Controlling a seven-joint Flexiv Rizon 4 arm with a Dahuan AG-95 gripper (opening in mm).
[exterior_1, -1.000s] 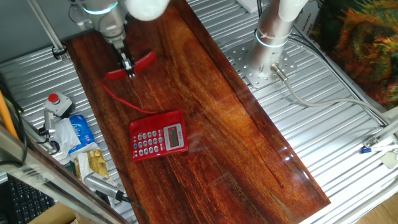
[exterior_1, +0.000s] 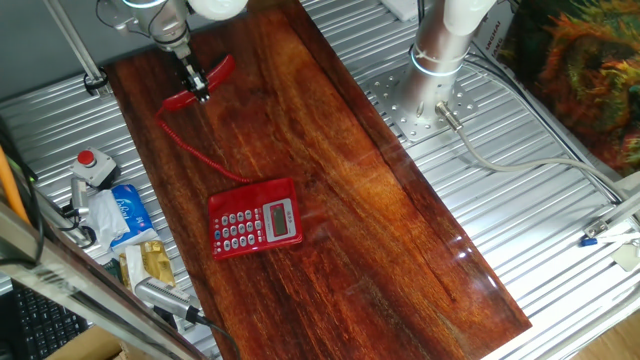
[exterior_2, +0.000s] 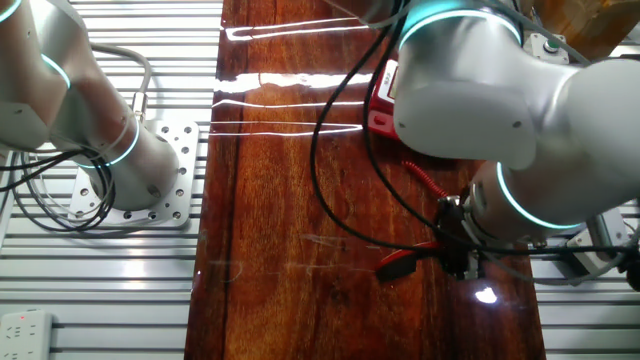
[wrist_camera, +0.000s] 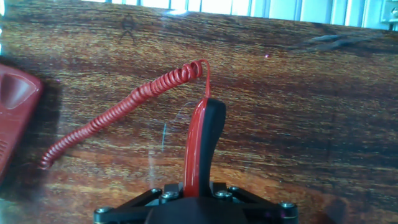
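A red telephone base (exterior_1: 222, 203), with keypad and small display, rests on the wooden table. Its red handset (exterior_1: 221, 73) is away from it, toward the table's far left end. My gripper (exterior_1: 203, 97) is shut on the handset around its middle. In the wrist view, the handset (wrist_camera: 194, 143) stands on edge between the fingers, red on the left, black on the right. A coiled red cord (wrist_camera: 127, 102) runs from its end toward the base (wrist_camera: 13, 106). Exterior view 2 shows the handset (exterior_2: 398, 264) partly hidden by the gripper and cables. Whether it touches the table I cannot tell.
The wooden table (exterior_1: 370, 230) is bare to the right of and below the phone base. My own arm's base (exterior_1: 425, 100) is mounted on the slatted metal surface at right. Left of the table lie a red-buttoned box (exterior_1: 92, 166) and a blue packet (exterior_1: 125, 215).
Over the last second, my gripper has moved with the handset up and slightly left in exterior view 1, away from the base. The cord has shifted along; the base has stayed put.
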